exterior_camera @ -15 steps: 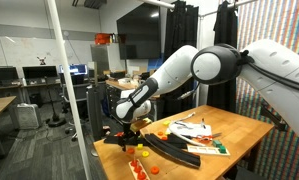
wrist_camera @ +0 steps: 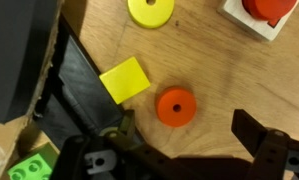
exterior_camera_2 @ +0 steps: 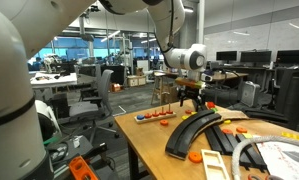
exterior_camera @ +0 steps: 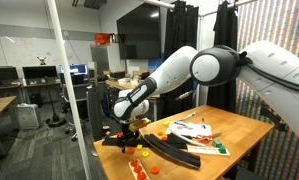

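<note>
In the wrist view my gripper is open, its dark fingers wide apart at the left and right. An orange disc (wrist_camera: 176, 106) with a small centre hole lies on the wooden table, in the gap between the fingers as seen from above. Nothing is held. A yellow square block (wrist_camera: 124, 80) lies just left of the disc, and a yellow disc (wrist_camera: 150, 11) sits at the top edge. Exterior view 2 shows the gripper (exterior_camera_2: 198, 104) low over the far part of the table.
A red button on a white base (wrist_camera: 270, 9) stands at upper right, and a green block (wrist_camera: 34, 166) lies at lower left. Black track-like pieces (exterior_camera_2: 194, 133) cover part of the table (exterior_camera_2: 149, 150). A white tray (exterior_camera: 191, 129) lies further right.
</note>
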